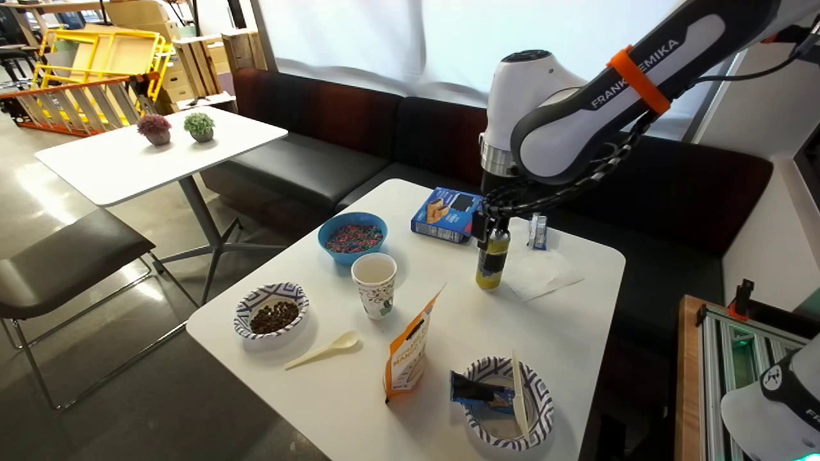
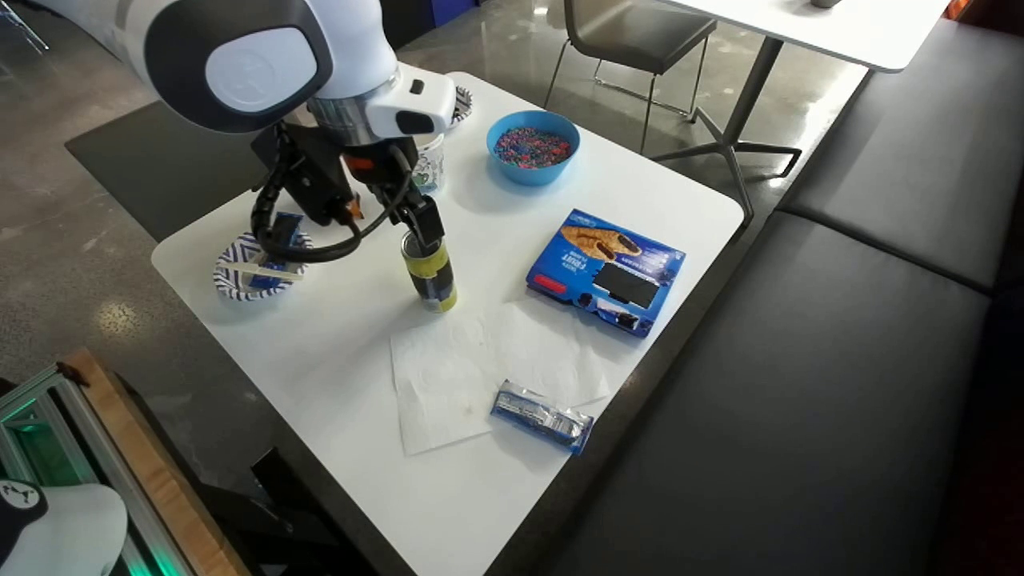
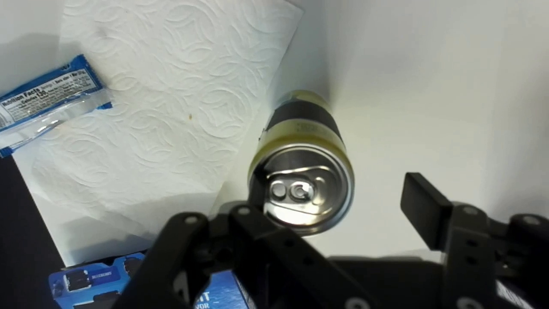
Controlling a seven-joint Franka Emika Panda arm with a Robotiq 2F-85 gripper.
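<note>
A slim yellow-green can (image 3: pixel 303 185) with a dark band stands upright on the white table, its silver lid toward the wrist camera. My gripper is open above the table around the can's top, its fingers spread wide. The left finger (image 3: pixel 257 188) overlaps the lid's edge in the wrist view, while a clear gap separates the can from the right finger (image 3: pixel 424 208). Whether the left finger touches the can, I cannot tell. In exterior view 1 the can (image 1: pixel 492 265) is seen with a dark finger in front of its upper end.
Beside the can lie a paper towel (image 2: pixel 446 384), a wrapped bar (image 2: pixel 542 418) and a blue box (image 2: pixel 610 274). A blue bowl (image 1: pixel 353 237), paper cup (image 1: pixel 375 288), orange-white pouch (image 1: pixel 407 357), spoon (image 1: pixel 323 350) and two patterned bowls occupy the rest of the table.
</note>
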